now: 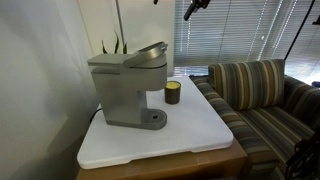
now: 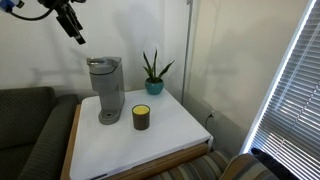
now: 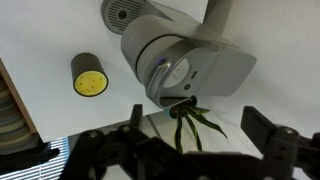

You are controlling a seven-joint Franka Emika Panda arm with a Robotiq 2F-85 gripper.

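A grey coffee maker (image 1: 125, 92) stands on the white tabletop (image 1: 190, 135); its silver-edged top (image 1: 150, 53) looks tilted upward. Beside it sits a dark mug-like cup (image 2: 141, 118) with a yellow top, upright and apart from the machine. From above, the wrist view shows the yellow-topped cup (image 3: 89, 76) to the left and the coffee maker (image 3: 180, 60) in the upper middle. My gripper is open, its fingers wide apart with nothing between them. It hangs well above the table, higher than the machine, touching nothing.
A plant in a teal pot (image 2: 154, 86) stands behind the coffee maker, near the wall. A striped sofa (image 1: 250, 88) borders the table on one side, and a dark couch (image 2: 35, 125) on another. The front of the tabletop is bare.
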